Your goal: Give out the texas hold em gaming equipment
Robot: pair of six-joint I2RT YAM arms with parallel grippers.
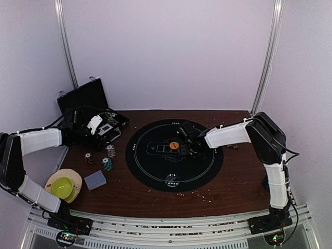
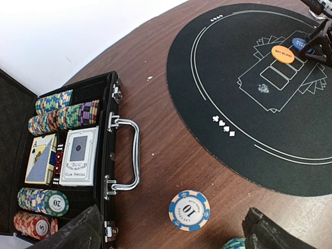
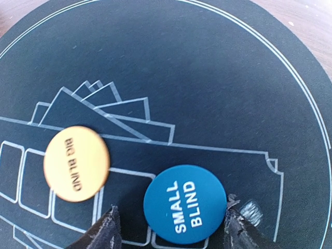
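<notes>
In the right wrist view the blue SMALL BLIND button point(image 3: 184, 204) lies flat on the round black mat point(image 1: 150, 174). My right gripper stands around it, partly open; the right finger is close against the button's edge, while a gap shows at the left one. The orange BIG BLIND button point(image 3: 77, 163) lies to the left on the mat. My left gripper hangs open beside the chip case point(image 2: 106, 155), with nothing held. Below it on the table is a blue-and-orange 10 chip stack point(image 2: 189, 210). A green chip point(image 2: 234, 244) is partly hidden by a finger.
The open case holds chip rows point(image 2: 65, 116), two card decks point(image 2: 79, 155) and red dice. At the table's left stand a blue card box point(image 1: 95, 180) and a yellow-green bowl point(image 1: 62, 188) on a round board. Red chips point(image 1: 233, 146) lie right of the mat.
</notes>
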